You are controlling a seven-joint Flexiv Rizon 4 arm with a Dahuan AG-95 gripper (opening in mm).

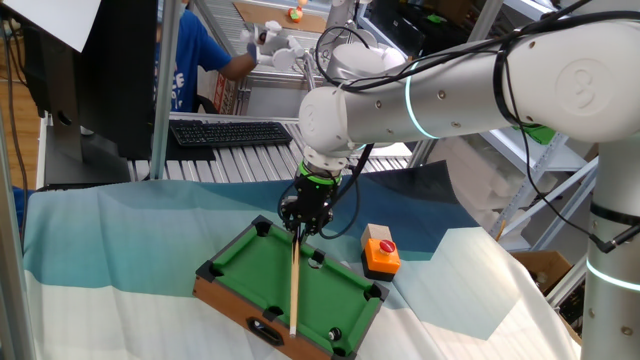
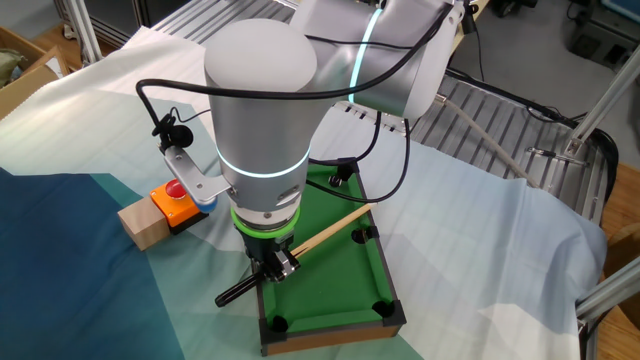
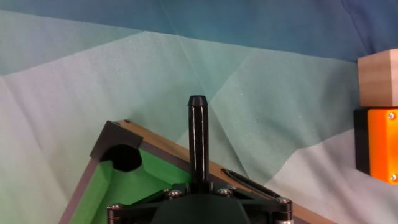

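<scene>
A small pool table [image 1: 240, 265] with green felt and a wooden frame lies on the cloth. My gripper [image 2: 272, 268] is at its long rail, shut on the cue stick [image 2: 330, 232]. The pale shaft slants down across the felt, its tip near the opposite rail in exterior view 1. In the wrist view the black butt [image 3: 198, 140] of the cue sticks out past the rail, over the cloth. A dark ball [image 1: 335, 333] lies near a corner pocket at the front. Something whitish [image 1: 316, 262] is by the near-gripper rail, too small to identify. The fingertips are mostly hidden.
An orange box with a red button [image 2: 175, 197] and a wooden block [image 2: 145, 223] stand beside the pool table. A keyboard [image 1: 228, 133] and a monitor are behind the cloth. Open cloth [image 2: 470, 250] lies on the pool table's other side.
</scene>
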